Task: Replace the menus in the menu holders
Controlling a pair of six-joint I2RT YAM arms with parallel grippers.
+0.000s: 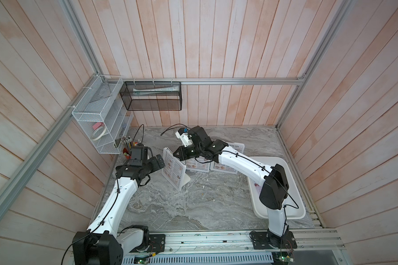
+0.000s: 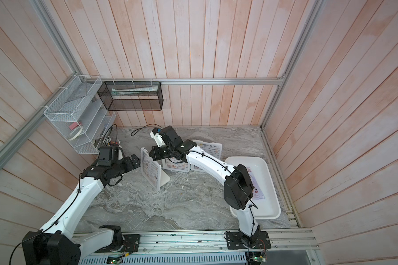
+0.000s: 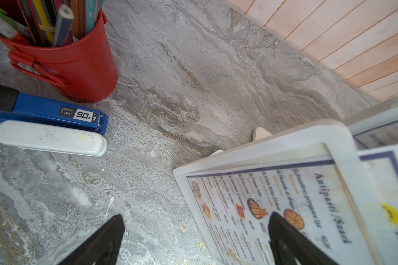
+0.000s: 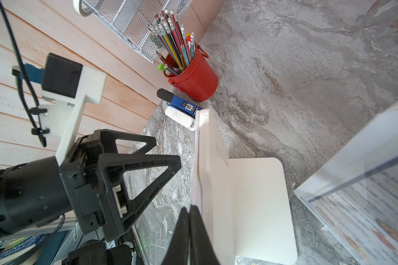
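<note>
A white menu holder (image 1: pixel 173 171) stands angled left of centre, with a printed "Antipasti/Snack" menu (image 3: pixel 269 198) in its frame. My left gripper is open beside its printed face, with nothing between the fingers. At the holder's upper edge, my right gripper is shut. A thin pale sheet edge (image 4: pixel 197 185) runs along the holder right by its tips; whether any of it lies between them cannot be made out. Two more menu holders (image 1: pixel 198 165) (image 2: pixel 210 149) are at the back, partly covered by my right arm.
A white tray (image 2: pixel 272 194) with a purple-printed sheet (image 2: pixel 256 187) sits at the right. Back left are a red pencil bucket (image 3: pixel 81 66), a blue stapler (image 3: pixel 53 110) and a white case (image 3: pixel 53 137). Wire shelves (image 1: pixel 97 110) hang above them. The front middle counter is clear.
</note>
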